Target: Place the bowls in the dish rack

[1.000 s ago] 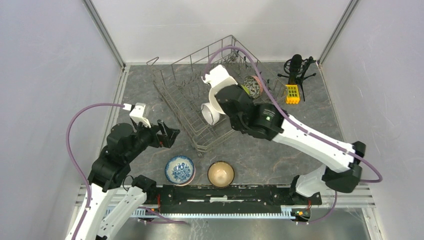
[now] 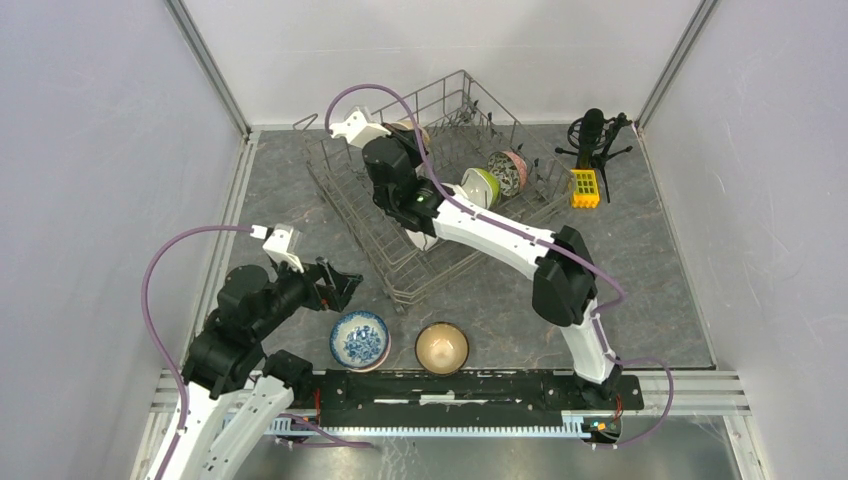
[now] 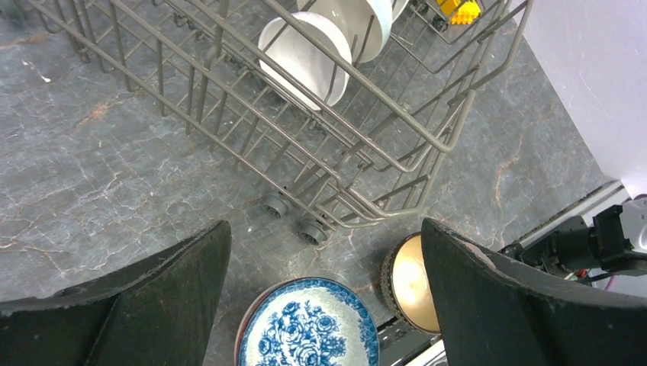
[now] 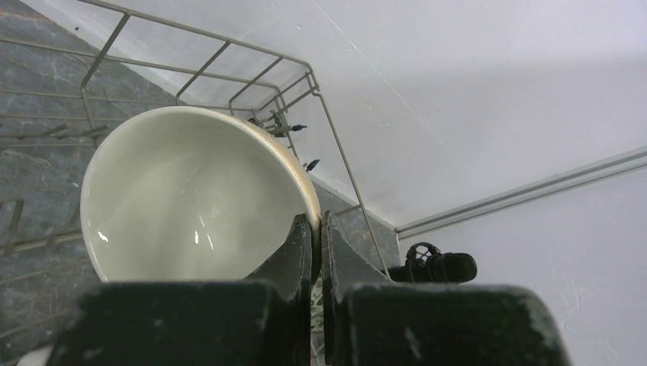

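Observation:
My right gripper is shut on the rim of a cream bowl [image 4: 183, 191], held over the back-left part of the wire dish rack [image 2: 350, 210]. In the rack sit white bowls [image 3: 301, 57], a green bowl [image 2: 482, 186] and a pink patterned bowl [image 2: 508, 172]. At the front, a blue-and-white bowl [image 2: 358, 340], stacked on a pink-rimmed piece, and a gold bowl [image 2: 441, 348] rest on the counter. My left gripper stands open above that area, left of the rack's front corner, with nothing between its fingers.
A yellow block [image 2: 585, 189] and a black stand [image 2: 592, 140] are right of the rack. Walls close in on the sides and back. The counter is clear at the left and the front right.
My right arm has carried the cream bowl toward the back left over the rack. My left arm has shifted slightly.

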